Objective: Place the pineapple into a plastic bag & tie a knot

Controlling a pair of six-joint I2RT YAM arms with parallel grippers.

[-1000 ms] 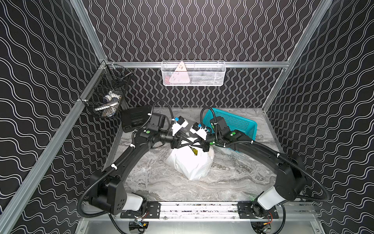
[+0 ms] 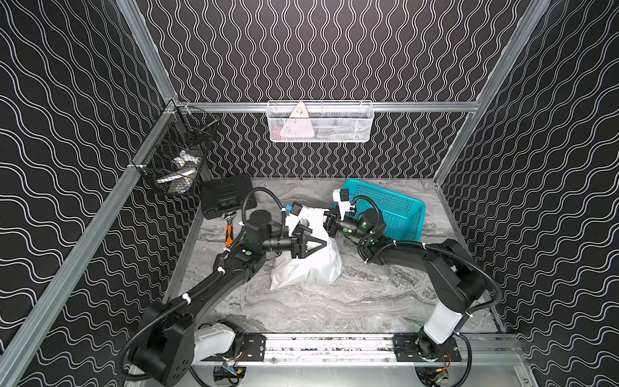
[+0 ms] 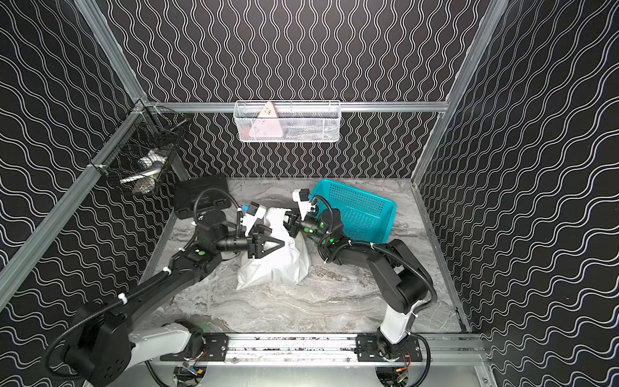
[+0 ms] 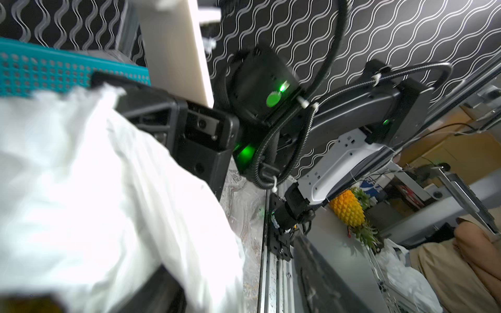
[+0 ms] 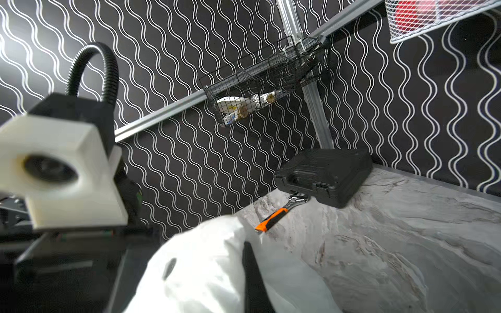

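A white plastic bag [image 2: 303, 271] stands on the marble table with its top gathered up between both arms; a blurred yellow-green patch in the left wrist view hints at the pineapple inside, otherwise hidden. My left gripper [image 2: 312, 243] is open over the bag's front-left part, with white plastic behind and around its fingers. My right gripper [image 3: 287, 222] is at the bag's upper right, beside the raised plastic; it looks shut, though its fingertips are largely hidden by the bag and the left arm.
A teal basket [image 2: 406, 213] lies back right, a black case [image 2: 222, 193] back left with an orange-handled wrench [image 5: 271, 219]. Wire baskets [image 2: 319, 135] hang on the walls. Bare table lies in front of the bag. Pineapples [image 4: 347, 208] sit outside the booth.
The bag's top has been raised toward the back and its body has shifted left. My right gripper has risen slightly; my left gripper has moved over the front of the bag.
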